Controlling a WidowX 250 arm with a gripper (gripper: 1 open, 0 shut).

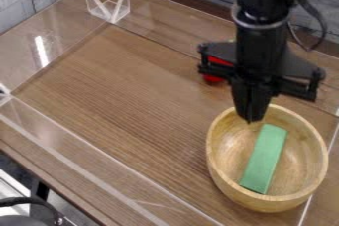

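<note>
A tan bowl (229, 156) sits at the lower right of the camera view, with a long green block (264, 159) lying in it. My gripper (257, 96) is raised over the back of the bowl, its dark body reaching up out of the top of the view. Whether its fingers are open or shut is unclear. A red object (217, 65) on the table is partly hidden behind the gripper.
The wooden table (99, 101) is clear across the left and middle. A clear, V-shaped plastic piece (109, 2) stands at the back upper left.
</note>
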